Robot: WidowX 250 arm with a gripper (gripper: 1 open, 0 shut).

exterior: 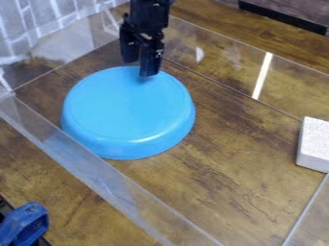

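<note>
A round blue lid-like disc (126, 115) lies on the wooden floor inside a clear-walled enclosure. The dark robot gripper (141, 53) hangs from the top of the view just above the disc's rear edge. Its fingers are dark and small, so whether they are open or shut is unclear.
A white block (311, 142) lies at the right edge. A blue object (21, 227) sits at the lower left, outside the clear wall. Transparent walls run along the near left and the back. The wooden surface (225, 154) right of the disc is bare except for the white block.
</note>
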